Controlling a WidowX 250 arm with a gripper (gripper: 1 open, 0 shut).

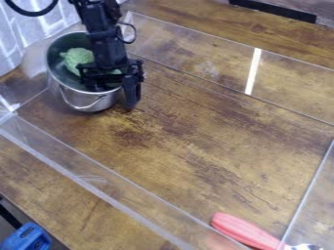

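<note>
My black gripper (pixel 115 80) is low over the right side of a metal pot (pixel 81 94) with a dark green interior at the upper left. A light green object (pixel 73 57) sits inside the pot, partly hidden by the gripper. The fingers are dark and crowded against the pot, so I cannot tell whether they are open or shut, or whether anything is between them.
Clear plastic walls border the wooden surface (pixel 196 137), whose middle and right are bare. A red-handled utensil (pixel 241 229) lies at the bottom right. A blue object (pixel 29 237) is at the lower left corner.
</note>
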